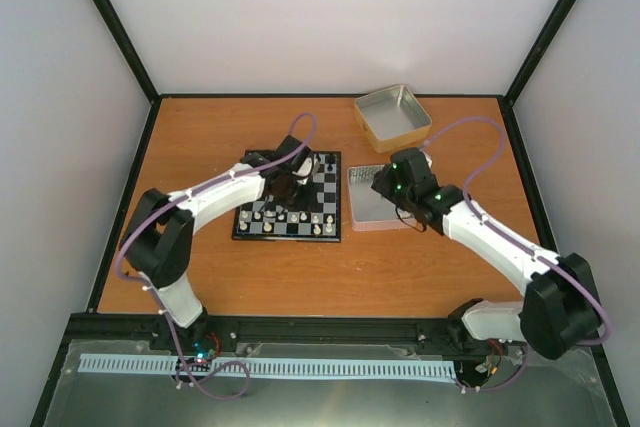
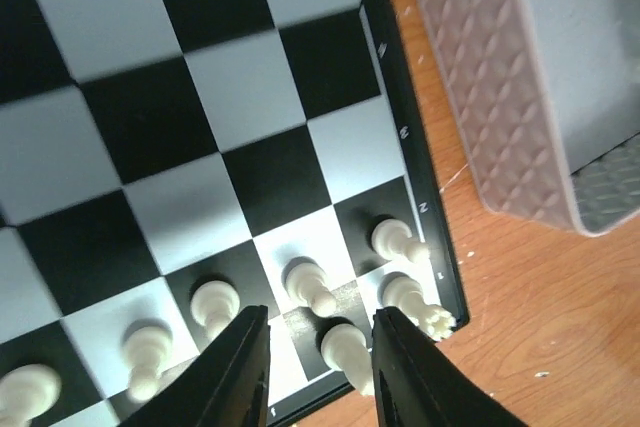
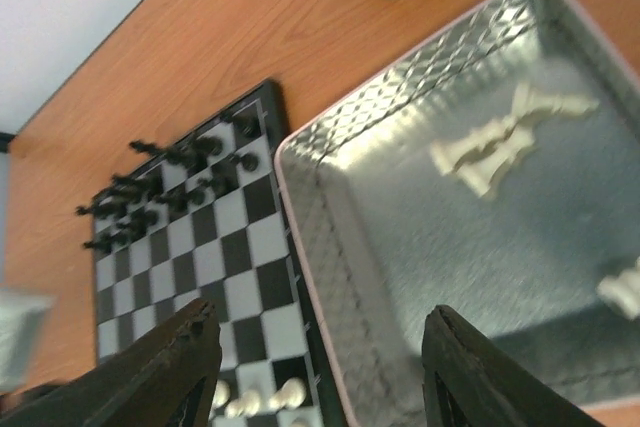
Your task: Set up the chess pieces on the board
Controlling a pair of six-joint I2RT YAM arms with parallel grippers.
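Observation:
The chessboard [image 1: 332,197] has dark pieces along its back and white pieces on the near squares, including a group [image 2: 309,284] at its right corner. My left gripper hovers over these white pieces, fingers apart, with nothing clearly held. My right gripper is open and empty above the board's right side and the pink-rimmed tray [image 3: 370,267], where several white pieces [image 3: 493,162] lie on their sides.
A second, gold-coloured container [image 1: 393,116] stands behind the tray. The wooden table is clear in front of the board [image 1: 300,277] and to its left.

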